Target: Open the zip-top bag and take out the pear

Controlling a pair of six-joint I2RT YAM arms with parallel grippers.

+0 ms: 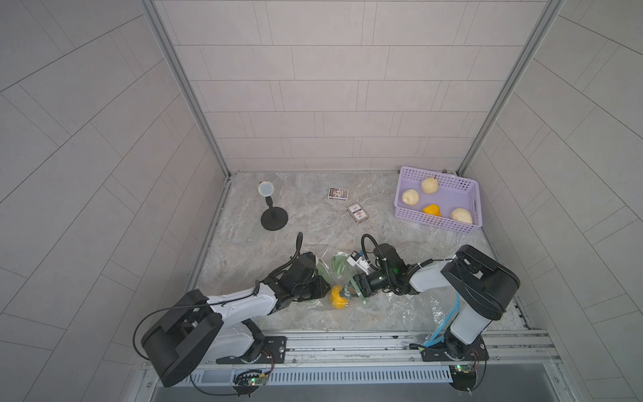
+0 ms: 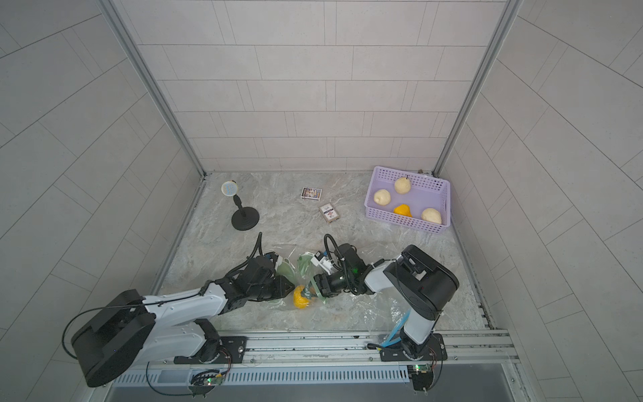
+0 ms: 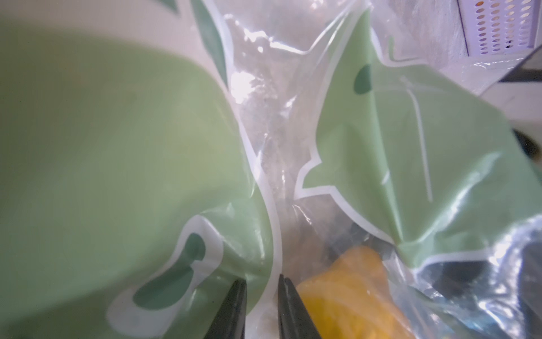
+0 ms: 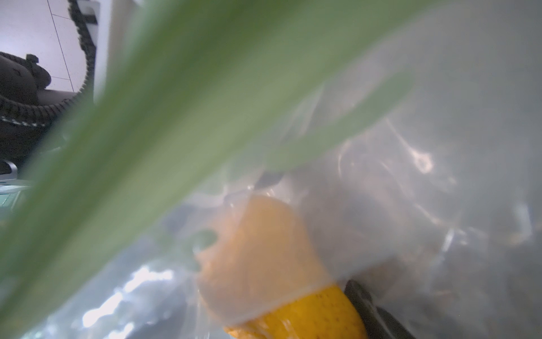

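The yellow pear [image 1: 339, 297] lies low between my two grippers at the table's front. Clear film with green print, the zip top bag [image 3: 355, 152], spreads around it. In the right wrist view, translucent film veils most of the pear [image 4: 271, 260]; its bottom edge shows brighter. My left gripper points at the bag just left of the pear, its dark fingers slightly apart with a narrow gap. From the right, my right gripper [image 1: 357, 286] reaches to the bag, open; one dark finger [image 4: 367, 308] shows against the pear's side. Its other finger is hidden.
A lilac basket [image 1: 438, 221] holding fruit stands at the back right. Two card boxes [image 1: 338, 193] lie mid-table, and a black round-based stand [image 1: 274, 219] is at the left. Loose clear film lies under the right arm. Bare table separates these from the arms.
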